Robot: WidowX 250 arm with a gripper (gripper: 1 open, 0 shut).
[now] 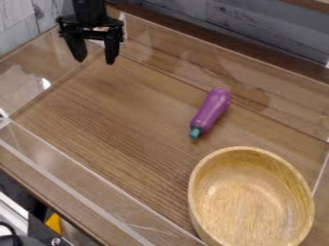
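Note:
My black gripper (91, 53) hangs at the top left of the camera view, open, over the wooden table, with nothing visible between its fingers. A purple eggplant-like object (211, 110) with a teal-green end lies right of centre, well away from the gripper. A pale yellow bowl (251, 197) stands empty at the lower right.
The wooden table (115, 125) has wide clear room in the middle and left. Pale grey walls edge the back, and some dark items lie beyond the table's edge at the lower left.

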